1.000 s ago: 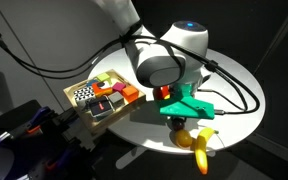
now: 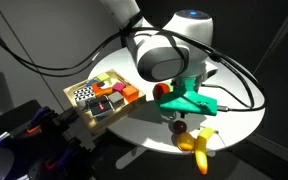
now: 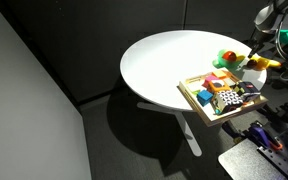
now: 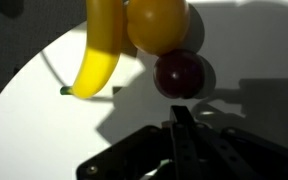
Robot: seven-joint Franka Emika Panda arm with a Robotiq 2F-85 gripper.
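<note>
A round dark red fruit [image 4: 179, 74] rests on the white table, apart from and just ahead of my gripper in the wrist view. The gripper is shut, its fingertips close together with nothing showing between them. An orange fruit [image 4: 156, 22] sits right beside the dark one, and a yellow banana [image 4: 99, 50] lies left of both. In exterior view 1, the dark fruit [image 2: 179, 127], the orange fruit [image 2: 186, 142] and the banana [image 2: 202, 150] line the table's near edge. The arm's green part [image 2: 189, 103] covers most of the gripper there.
A wooden tray [image 2: 96, 128] with several coloured blocks stands to the left. Something red [image 2: 162, 90] is partly hidden behind the arm. In exterior view 2, red and green items [image 3: 229, 57] lie near the fruit, while the table's left half [image 3: 154, 65] is bare.
The arm has risen slightly and shifted a little right. The dark red fruit shows more clearly below it; that fruit and the orange one appear slightly nearer the table's front edge.
</note>
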